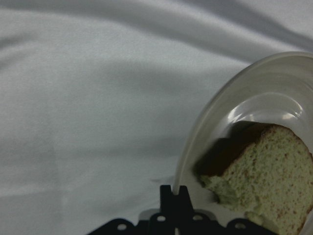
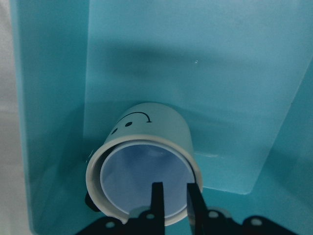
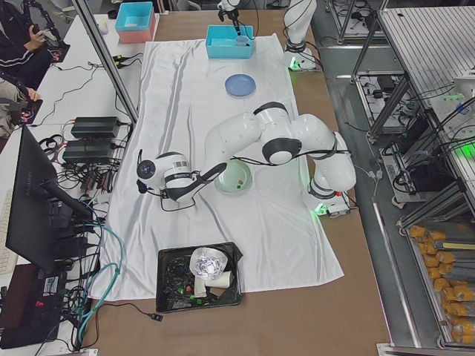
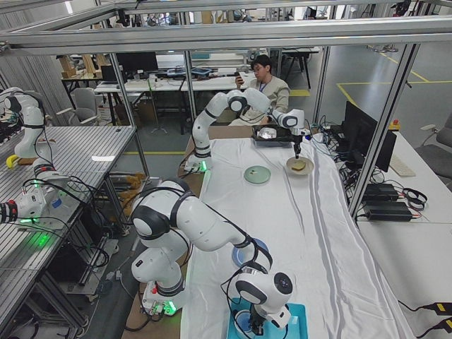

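A white bowl holding a slice of cake rests on the white cloth. My left gripper is at the bowl's rim, its fingertips close together on the rim; it also shows at the bowl in the camera right view. My right gripper is low inside a blue bin, its fingers apart over a white smiley mug standing upright there. A pale blue round piece fills the mug's mouth. Nothing shows held between the right fingers.
A green plate and a blue plate lie on the cloth, with clear cloth between. A black tray with foil and other items stands at the near end in the camera left view. Monitors and cables line one side.
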